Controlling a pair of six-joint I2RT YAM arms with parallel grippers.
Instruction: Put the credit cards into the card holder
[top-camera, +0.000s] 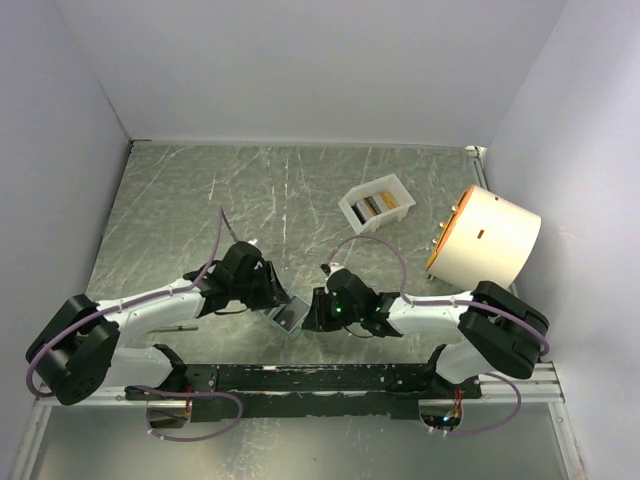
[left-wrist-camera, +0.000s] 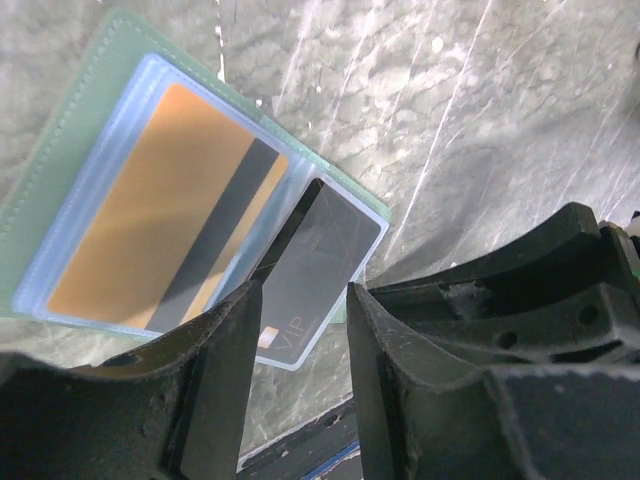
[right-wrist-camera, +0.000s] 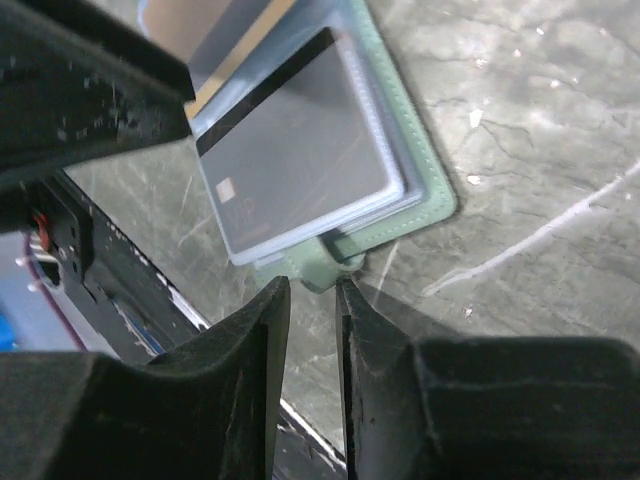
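The card holder (top-camera: 290, 316) is pale green with clear pockets and lies tilted on the table between both grippers. An orange card (left-wrist-camera: 150, 215) with a dark stripe sits in one pocket, and a dark grey VIP card (left-wrist-camera: 325, 250) in the other. My left gripper has its fingertips parted over the VIP card, whose surface shows between them. At the holder's corner, my right gripper has a narrow gap between its fingertips, right by a raised green fold (right-wrist-camera: 318, 262). Whether that fold is touched cannot be told.
A white tray (top-camera: 402, 208) with several upright cards (top-camera: 376, 204) stands at the back right. A cream cylinder (top-camera: 490, 240) with an orange rim lies tilted at the right. The left and back of the grey marbled table (top-camera: 170, 200) are otherwise clear.
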